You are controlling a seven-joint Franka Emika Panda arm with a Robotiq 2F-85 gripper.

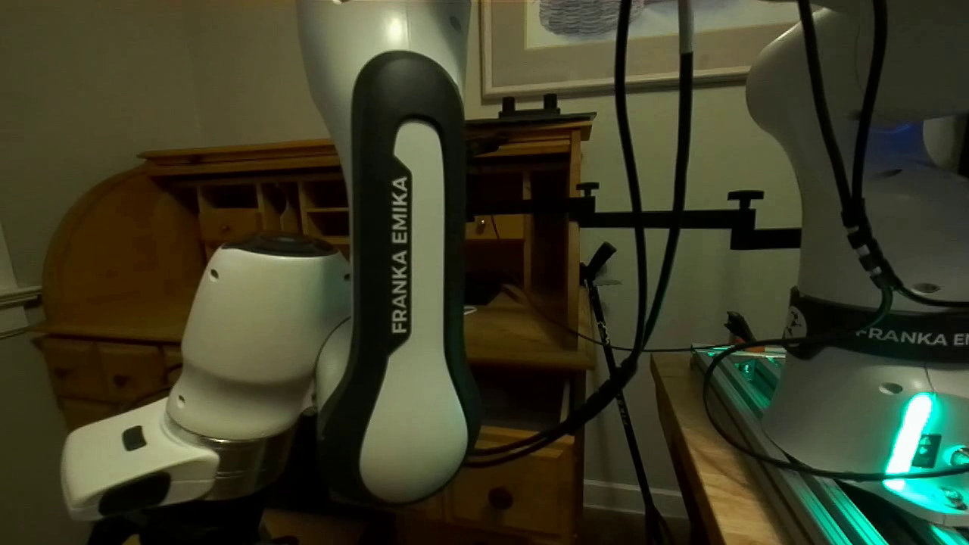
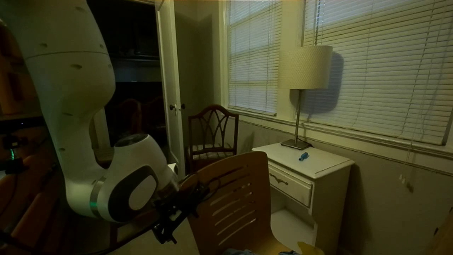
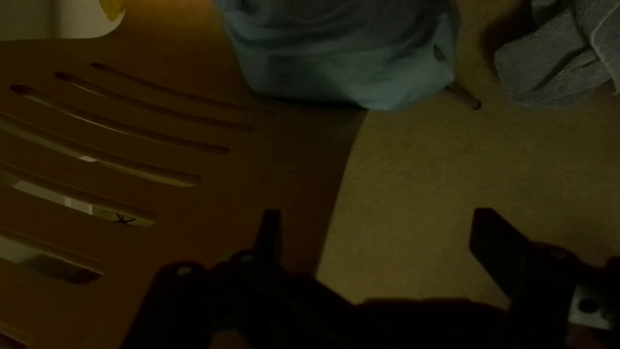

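Note:
My gripper is open, its two dark fingers wide apart with nothing between them in the wrist view. Below it lie the edge of a wooden chair back and tan floor. A blue-grey cloth bundle is at the top of that view, beyond the fingertips and apart from them. Farther right rests a grey cloth. In exterior view 2 the gripper appears as a dark shape beside the slatted chair; its fingers are hard to make out there. Exterior view 1 cuts off most of the gripper at the bottom.
The chair back stands close beside the gripper. A white nightstand carries a lamp and a small blue object. Something yellow shows by the chair seat. A wooden desk and hanging cables are around the arm.

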